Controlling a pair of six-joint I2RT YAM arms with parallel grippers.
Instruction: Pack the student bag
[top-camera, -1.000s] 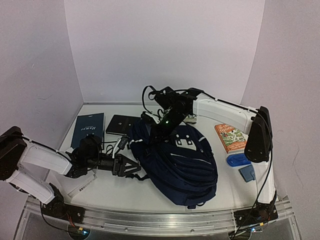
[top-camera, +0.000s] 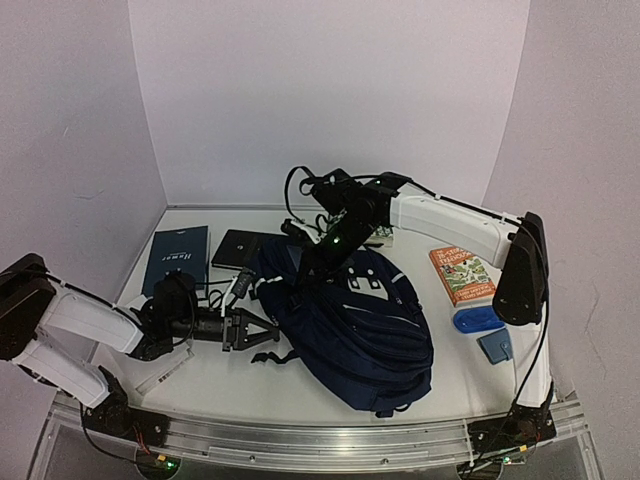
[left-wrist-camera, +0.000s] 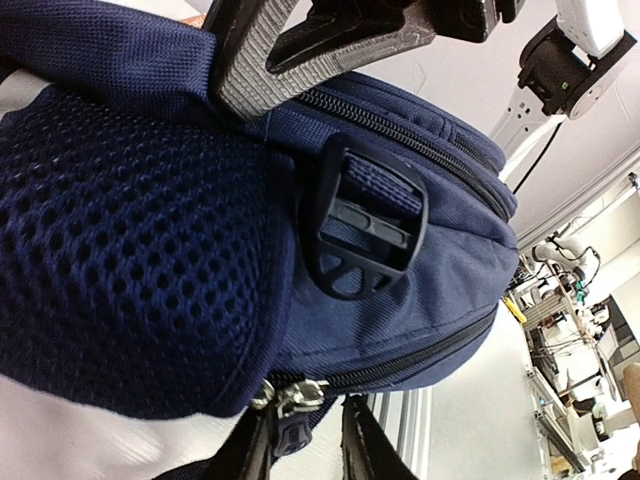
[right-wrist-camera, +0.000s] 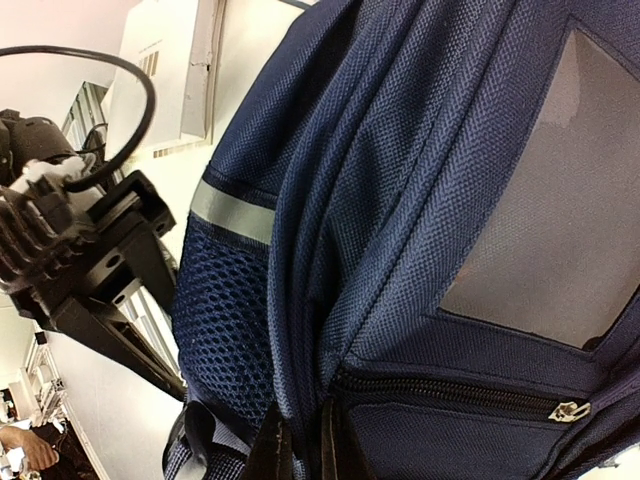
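Note:
A navy backpack (top-camera: 360, 340) lies slumped in the middle of the table. My right gripper (top-camera: 305, 278) is at its upper left edge, and in the right wrist view a fold of the bag's fabric (right-wrist-camera: 292, 340) runs down between the closed fingers. Left of the bag, my left gripper (top-camera: 262, 334) stands open, its fingertips pointing at the bag's side. In the left wrist view a metal zipper pull (left-wrist-camera: 298, 397) hangs just beyond the gap between the left fingers; contact with it cannot be made out. A black buckle (left-wrist-camera: 365, 225) and mesh pocket (left-wrist-camera: 130, 260) show above.
A dark book (top-camera: 178, 258) and a black notebook (top-camera: 240, 249) lie at back left. To the right are an orange book (top-camera: 463, 276), a blue case (top-camera: 478, 319) and a small blue notebook (top-camera: 495, 346). Bare table (top-camera: 230, 385) lies front left of the bag.
My left gripper has shifted slightly beside the bag's left side. The right arm and gripper have barely moved, and the bag lies almost the same.

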